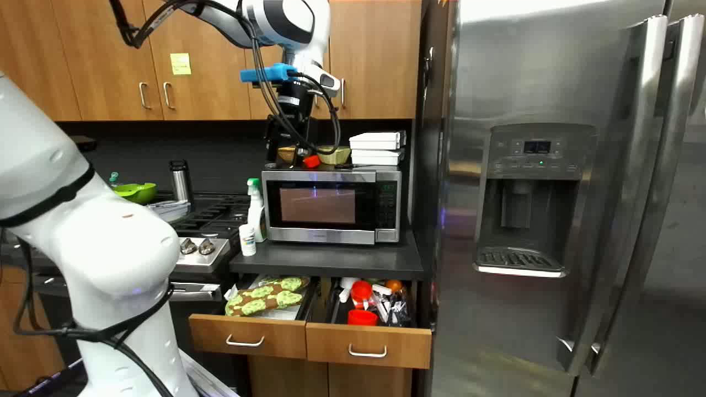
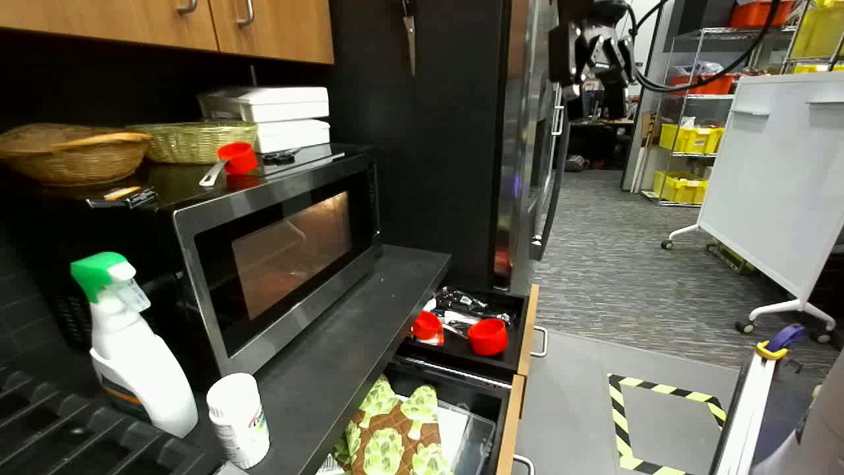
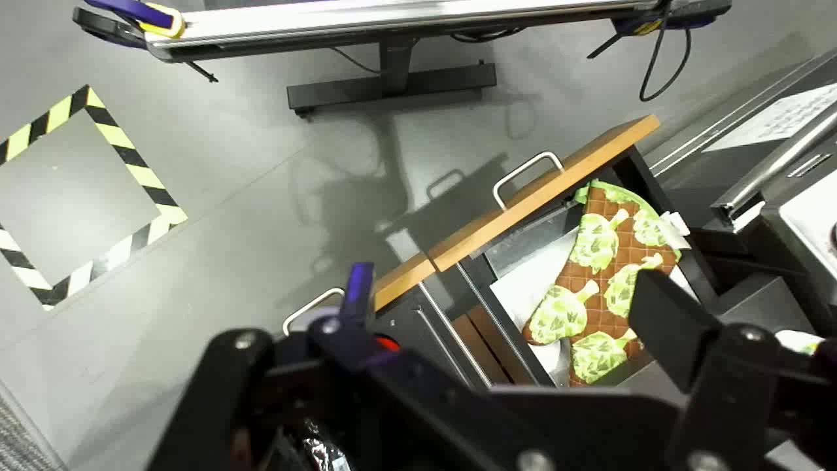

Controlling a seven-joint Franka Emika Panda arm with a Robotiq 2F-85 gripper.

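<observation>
High in the air, my gripper point(image 1: 285, 157) hangs pointing down, its fingers overlapping the microwave's top edge in exterior view 1. In exterior view 2 the gripper point(image 2: 591, 70) is clear of the counter, far above the drawers. The wrist view shows its fingers wide apart with nothing between them. Below are two pulled-out drawers. One holds a brown oven mitt point(image 3: 608, 275) with green artichoke prints; the other holds red cups point(image 2: 488, 336), an orange item point(image 1: 394, 285) and black and white items. A red measuring cup point(image 2: 239, 158) rests on the microwave point(image 2: 273, 257).
Two baskets point(image 2: 75, 154) and white boxes point(image 2: 291, 119) also stand on the microwave. A spray bottle point(image 1: 255, 212) and white canister point(image 1: 247, 239) stand left of it. The counter before the microwave is clear. The fridge point(image 1: 529, 317) borders the right.
</observation>
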